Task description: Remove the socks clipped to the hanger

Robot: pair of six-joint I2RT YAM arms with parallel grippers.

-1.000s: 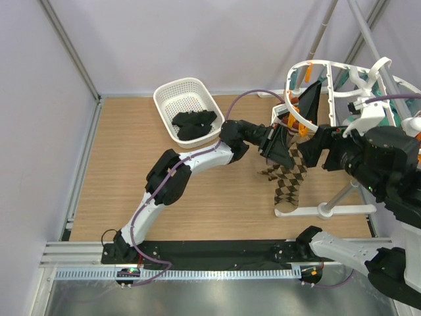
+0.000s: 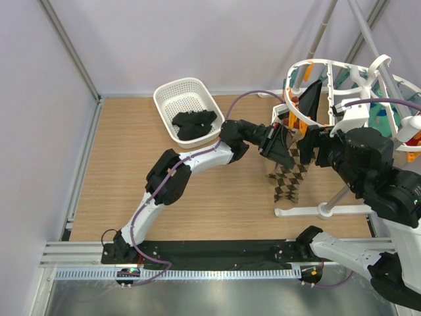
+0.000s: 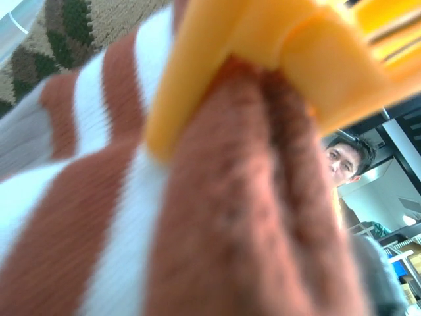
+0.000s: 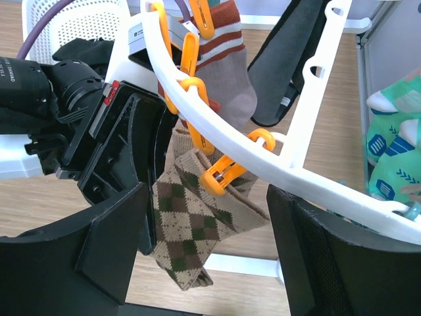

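A brown-and-beige argyle sock (image 4: 187, 224) hangs from an orange clip (image 4: 220, 176) on the white hanger (image 4: 263, 164). My right gripper is open, with its fingers on either side of that clip and the sock's top. My left gripper (image 2: 281, 157) is shut against the argyle sock's left side; whether cloth lies between its fingers is hidden. A rust-and-white striped sock (image 3: 99, 191) fills the left wrist view, pinched in an orange clip (image 3: 263, 46). Behind the argyle sock hangs a dark sock (image 4: 279, 72). Green patterned socks (image 4: 398, 158) hang farther right.
At the back left stands a white basket (image 2: 166, 105) with dark socks (image 2: 195, 125) inside. The hanger's ring and stand (image 2: 325, 209) crowd the right side. Bare wooden table (image 2: 125, 171) lies open to the left.
My right gripper has shifted left and up against the hanger's front rim, close to the argyle sock's clip. The argyle sock has swung slightly. My left arm has stayed still.
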